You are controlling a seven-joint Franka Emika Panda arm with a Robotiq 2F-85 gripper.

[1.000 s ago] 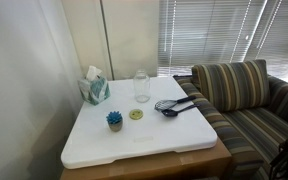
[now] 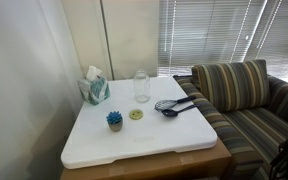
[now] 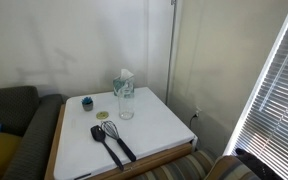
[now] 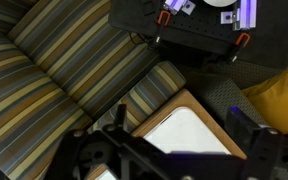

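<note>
On the white table (image 2: 89, 145) stand a clear jar (image 2: 142, 87), a small pot with a blue plant (image 2: 115, 121), and a flat round yellow item (image 2: 136, 114). A whisk (image 2: 167, 104) and a black slotted utensil (image 2: 173, 112) lie side by side at the right, handles toward the sofa. In the wrist view my gripper is open, its dark fingers spread wide with nothing between them. It hangs away from the tabletop objects; only a white table corner shows below it.
A tissue box (image 2: 95, 88) sits at the table's back left. The striped sofa (image 2: 229, 88) stands beside the table's right edge. Blinds (image 3: 269, 120) cover the window. A yellow cushion (image 4: 276, 100) lies at the wrist view's right. The front of the table is clear.
</note>
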